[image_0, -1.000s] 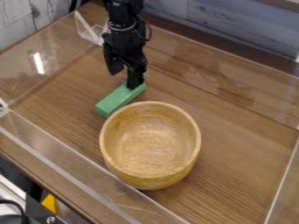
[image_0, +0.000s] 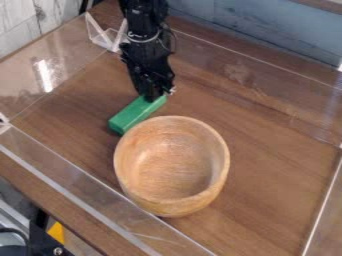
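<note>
A green bar-shaped block (image_0: 131, 117) lies slanted on the wooden table, just behind a large round wooden bowl (image_0: 171, 170), which is empty. The black gripper (image_0: 154, 92) reaches down from the top of the view, its fingertips at the far end of the green block. Whether its fingers are closed on the block is hard to make out in this small, dark view.
The wooden table (image_0: 261, 150) is clear to the right of the bowl and block. Clear strips run along the left and front edges. A pale blue wall (image_0: 267, 35) bounds the back.
The gripper has come down slightly onto the far end of the green block. The block and bowl look to be in about the same places.
</note>
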